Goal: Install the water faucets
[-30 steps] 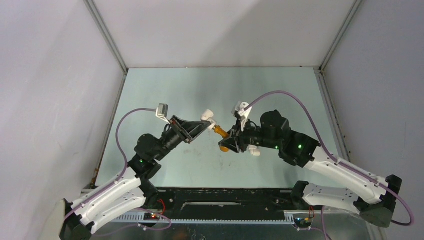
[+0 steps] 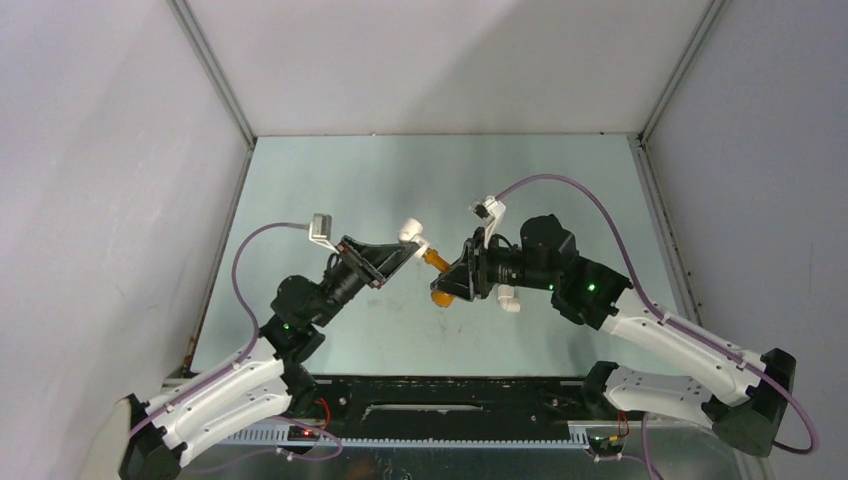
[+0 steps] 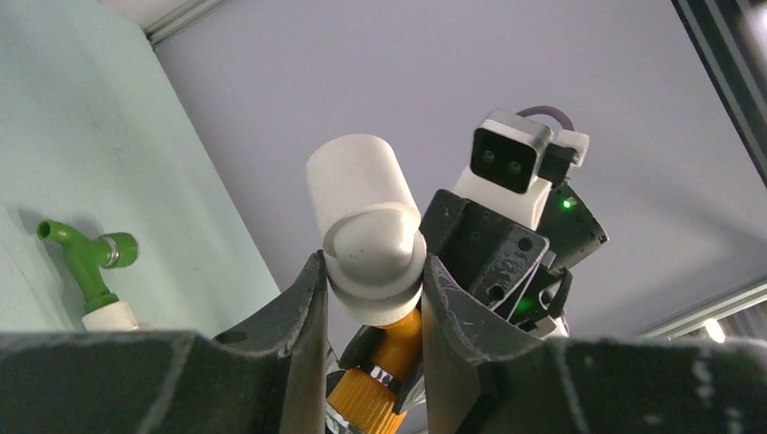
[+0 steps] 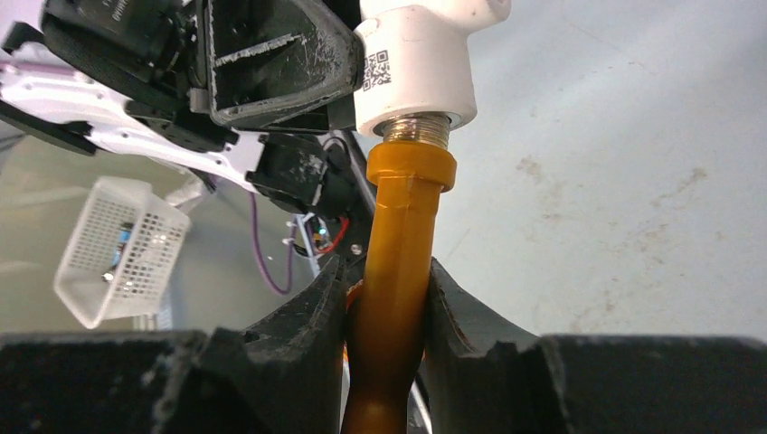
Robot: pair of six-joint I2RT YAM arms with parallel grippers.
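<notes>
A white pipe fitting [image 3: 362, 199] sits at the tips of my left gripper, held between its fingers, as the left wrist view shows. It meets the threaded end of an orange faucet [image 4: 398, 235], with some silver thread showing just below the white collar [image 4: 411, 72]. My right gripper is shut on the orange faucet's body, which stands along its fingers. In the top view both grippers [image 2: 450, 280] face each other over the middle of the board, the fitting and faucet tilted between them.
A green faucet [image 3: 86, 262] with a white fitting lies on the board [image 2: 350, 170] beyond, partly under the right arm in the top view. The back and left of the board are clear. A white basket [image 4: 118, 244] stands off the board.
My right gripper and arm have shifted slightly, rotating about the orange faucet, whose lower end moved a little left. The left gripper has stayed nearly still.
</notes>
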